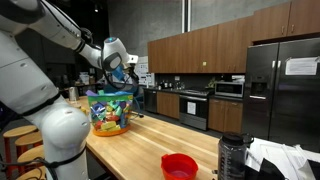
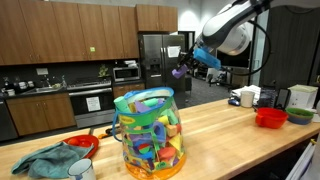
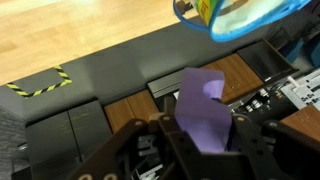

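A purple object point(image 3: 205, 105) sits between the fingers of my gripper in the wrist view, large and close to the camera. In exterior view 2 the same purple object point(image 2: 180, 72) hangs below my gripper point(image 2: 184, 63), in the air above the table. Its exact shape is hard to tell. A clear, blue-rimmed bin point(image 2: 152, 135) full of colourful items stands on the table, lower than the gripper; part of its blue rim point(image 3: 255, 20) shows at the top right of the wrist view.
A red bowl point(image 1: 179, 167) and a black canister point(image 1: 232, 155) stand on the wooden table point(image 1: 145, 150). Another red dish point(image 2: 82, 147), a grey-green cloth point(image 2: 50, 160) and a white mug point(image 2: 82, 171) lie on the left in exterior view 2. The table's middle is clear.
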